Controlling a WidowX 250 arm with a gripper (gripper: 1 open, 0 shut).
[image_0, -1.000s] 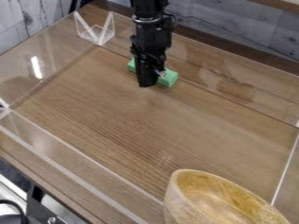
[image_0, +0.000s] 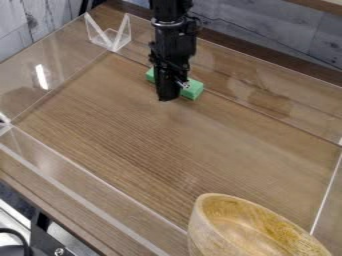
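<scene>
The black robot gripper (image_0: 168, 88) hangs down from the top centre of the camera view, its tip low near the wooden table. A green object (image_0: 190, 89), small and block-like, lies just behind and to the right of the fingers, partly hidden by the arm. The fingers look close together; whether anything is between them is not visible, and the green object appears beside them.
A large pale yellow bowl (image_0: 221, 215) sits at the front right. The wooden table (image_0: 134, 150) is otherwise clear across its middle and right. Dark cables lie off the table's edge at lower left; grey walls border the back.
</scene>
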